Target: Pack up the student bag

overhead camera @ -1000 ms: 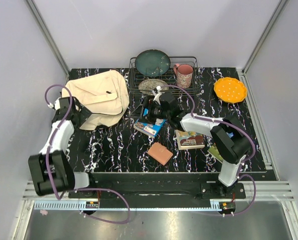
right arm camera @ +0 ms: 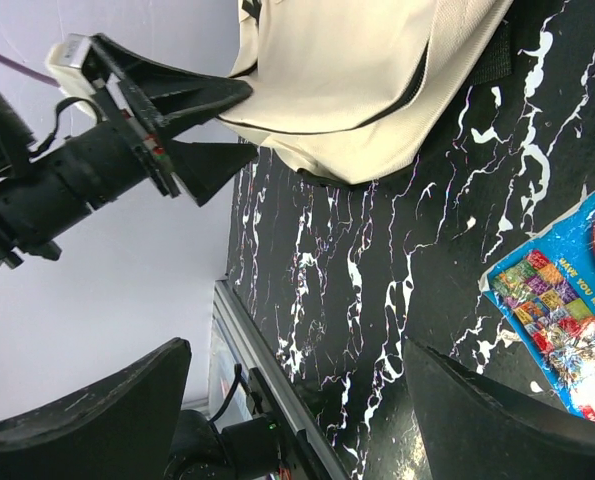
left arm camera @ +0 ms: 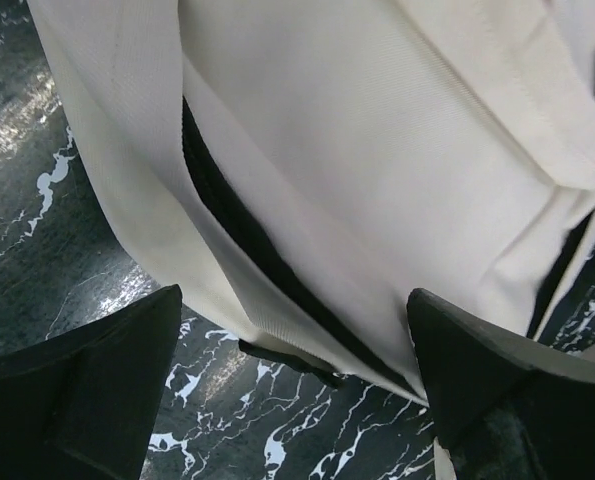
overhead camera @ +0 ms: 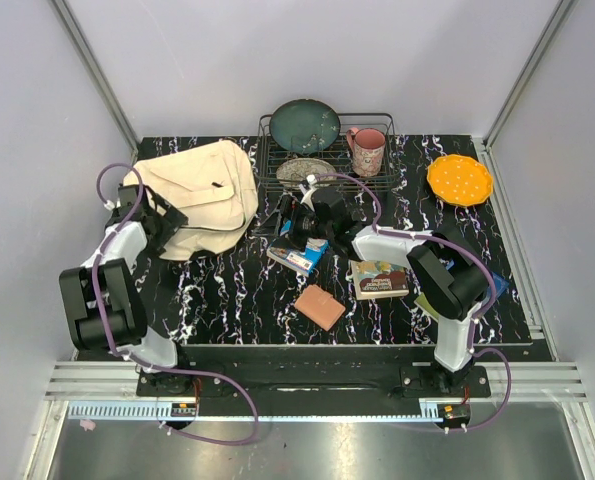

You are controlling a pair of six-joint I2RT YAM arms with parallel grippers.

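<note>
The cream cloth bag [overhead camera: 217,205] lies flat at the back left, its black-edged opening [left arm camera: 267,260] facing the front. My left gripper [overhead camera: 173,228] is open at the bag's front left edge; in the left wrist view one finger [left arm camera: 467,370] overlaps the cloth beside the opening, and whether it touches cannot be told. Nothing is gripped there. My right gripper [overhead camera: 275,217] stands open over the table beside the blue book [overhead camera: 295,260], which is partly hidden under the arm. A brown-covered book [overhead camera: 379,282] and an orange-pink notebook [overhead camera: 319,307] lie nearby.
A black rack [overhead camera: 267,160] at the back holds a green plate [overhead camera: 305,126], a patterned dish [overhead camera: 305,169] and a pink mug [overhead camera: 367,152]. An orange plate [overhead camera: 459,180] lies back right. Green [overhead camera: 427,308] and blue things peek out under the right arm. The front-left table is clear.
My left gripper is slightly further right along the bag's front edge. The right arm shifted slightly from a second ago; the objects stay put.
</note>
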